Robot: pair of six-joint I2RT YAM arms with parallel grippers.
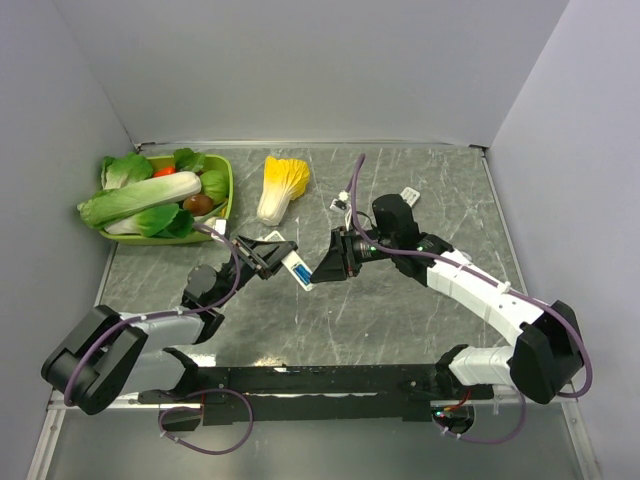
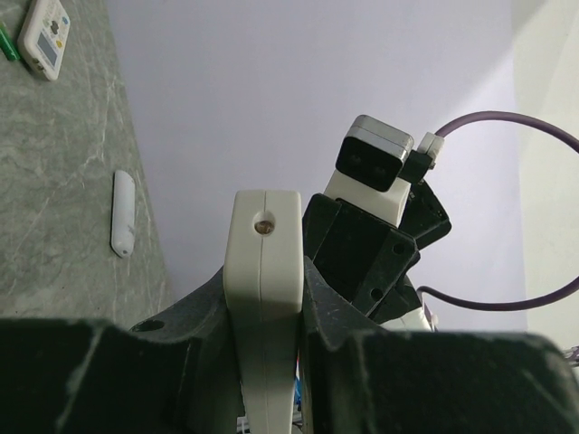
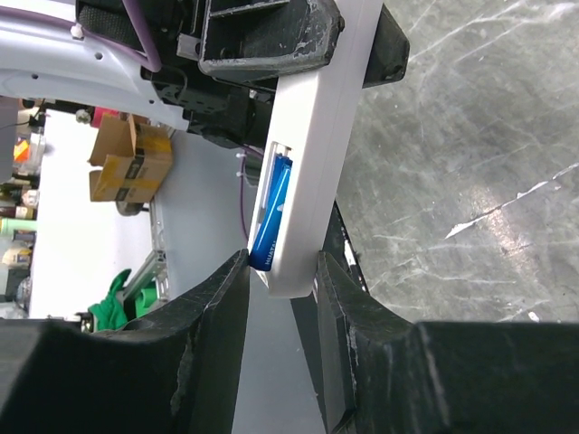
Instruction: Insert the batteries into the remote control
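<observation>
A white remote (image 1: 297,272) hangs over the counter, my left gripper (image 1: 271,255) shut on it; in the left wrist view its end (image 2: 261,253) stands upright between the fingers. A blue battery (image 3: 271,213) lies in its open compartment, slightly tilted as seen in the right wrist view. My right gripper is at the compartment's lower end, fingertips close around the battery and remote end; whether they press on them is hard to tell.
A green basket of vegetables (image 1: 226,170) stands back left, a yellow cabbage (image 1: 283,185) at the back. Another remote (image 2: 43,36), a green object (image 2: 7,41) and a white bar (image 2: 123,213) lie on the counter. The front counter is clear.
</observation>
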